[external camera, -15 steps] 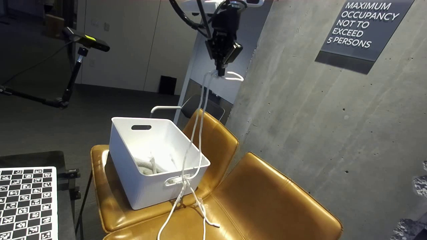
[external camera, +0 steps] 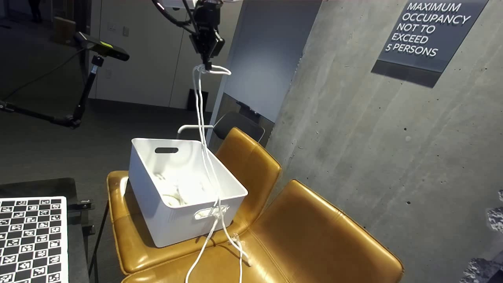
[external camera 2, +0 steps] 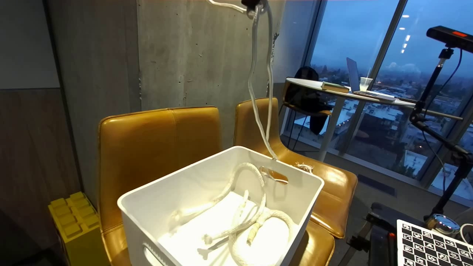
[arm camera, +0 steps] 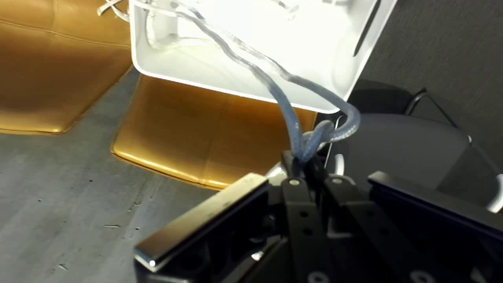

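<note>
My gripper [external camera: 206, 66] is high above the white bin, shut on a white rope [external camera: 200, 103]. In the wrist view the gripper pinches the rope [arm camera: 278, 94] by a knotted loop. Two strands hang from it past the near end wall of the white bin [external camera: 186, 226], and their tails lie on the tan seat in front. From the other side, the strands [external camera 2: 253, 79] drop behind the bin's handle end. Inside the bin [external camera 2: 137, 195] several thick rope lengths [external camera 2: 248, 221] lie coiled and loose.
The bin stands on a tan chair [external camera: 118, 226], with another tan chair [external camera: 320, 221] beside it. A concrete wall [external camera: 377, 165] rises behind them. A camera stand [external camera: 85, 94] and a checkered board [external camera: 33, 240] are at the left.
My gripper has moved left and up in exterior view 1, carrying the rope. The strands now hang more over the bin, and one tail has shifted slightly on the seat.
</note>
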